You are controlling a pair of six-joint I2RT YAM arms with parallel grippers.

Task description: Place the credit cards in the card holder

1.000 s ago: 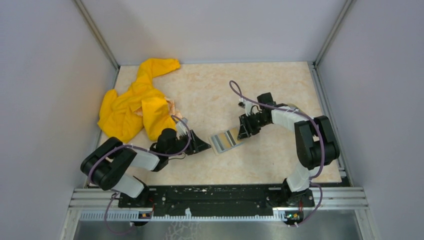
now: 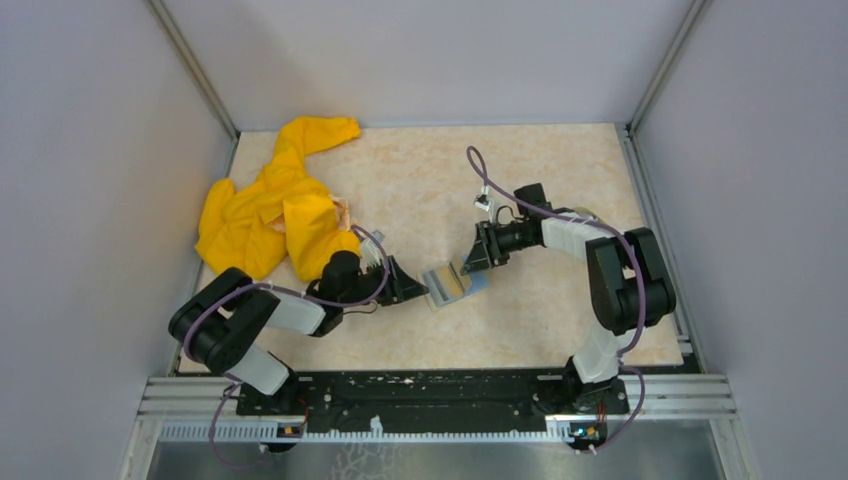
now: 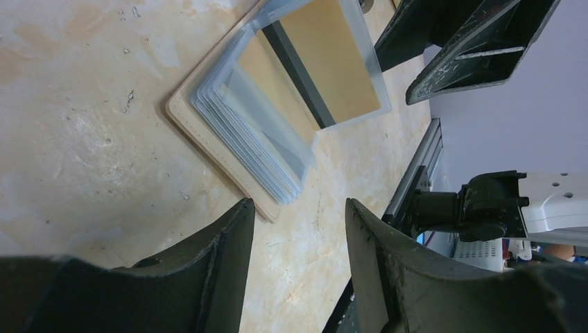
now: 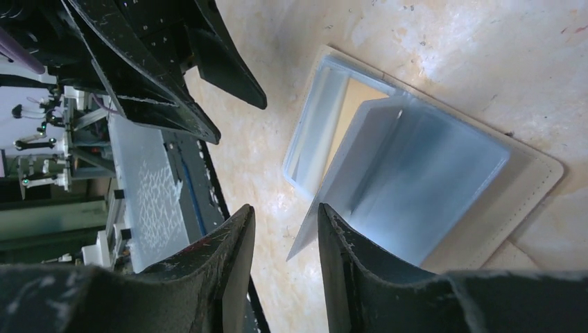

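The card holder [image 2: 448, 285] lies open on the table between both grippers, its clear plastic sleeves and tan inner panels showing in the left wrist view [image 3: 256, 146]. My left gripper is part open just beside the holder's near end, with nothing between its fingers. My right gripper is open over the holder's other end; a raised clear leaf [image 4: 350, 159] stands close to its right finger. I cannot make out separate credit cards.
A crumpled yellow cloth [image 2: 260, 220] covers the left back of the table. The back middle and the front of the tabletop [image 2: 530, 330] are clear.
The right gripper has drawn slightly left and up, and the holder's right part has lifted into a raised leaf. The left gripper has shifted slightly right.
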